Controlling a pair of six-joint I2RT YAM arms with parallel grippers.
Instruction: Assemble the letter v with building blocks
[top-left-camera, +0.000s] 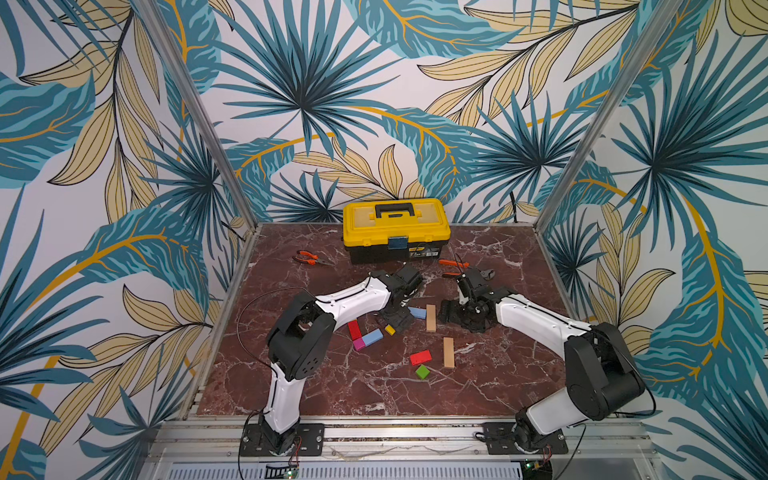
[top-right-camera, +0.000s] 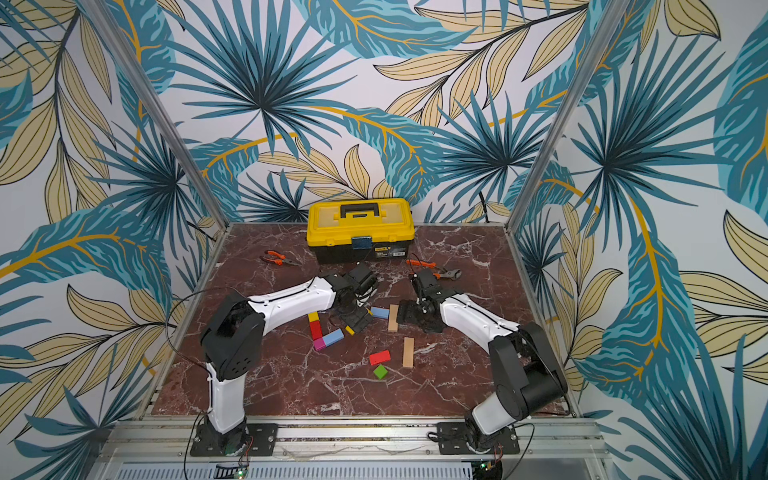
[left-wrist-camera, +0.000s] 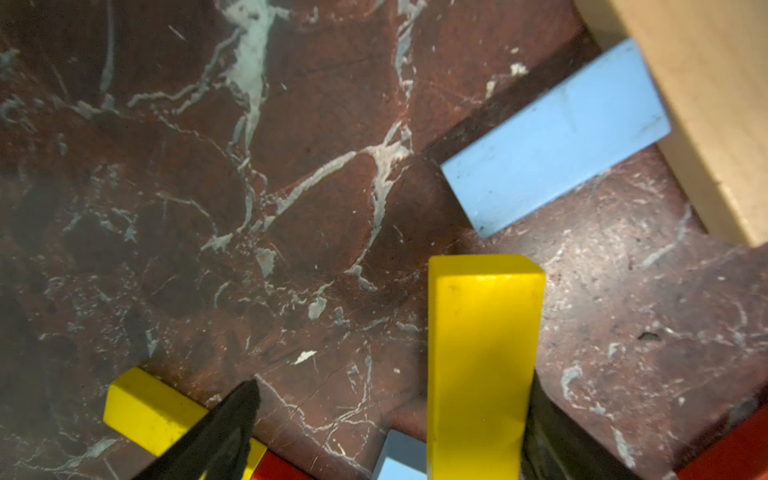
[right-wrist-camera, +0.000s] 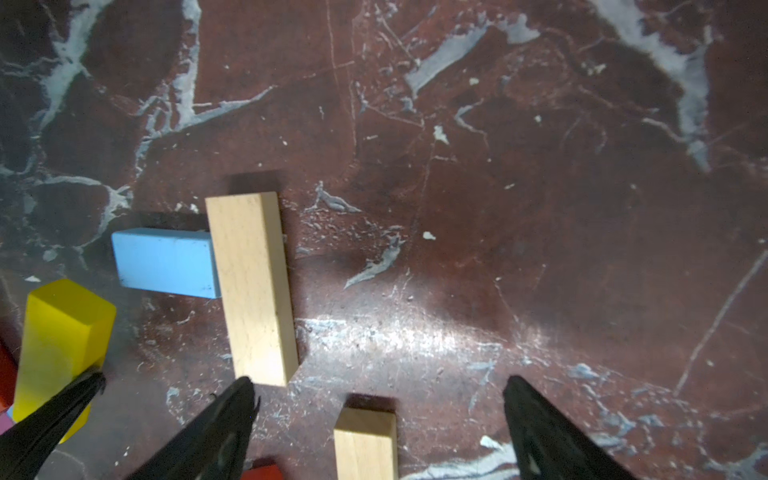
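Observation:
A yellow block (left-wrist-camera: 484, 368) lies between the fingers of my open left gripper, close against the right finger; I cannot tell whether it touches the table. In the right wrist view the same yellow block (right-wrist-camera: 64, 344) is beside a black finger of that gripper. Left of it, a second yellow block (top-right-camera: 313, 317), a red block (top-right-camera: 315, 329) and a purple block (top-right-camera: 319, 344) form a slanting line. A blue block (top-right-camera: 333, 339) angles up to the right from the purple one. My right gripper is open and empty, right of a wooden block (right-wrist-camera: 249, 288).
A light blue block (right-wrist-camera: 166, 262) meets that wooden block's side. Nearer the front lie another wooden block (top-left-camera: 449, 352), a red block (top-left-camera: 420, 357) and a green block (top-left-camera: 422, 372). A yellow toolbox (top-left-camera: 396, 232) and pliers (top-left-camera: 310, 257) are at the back. The front edge of the table is clear.

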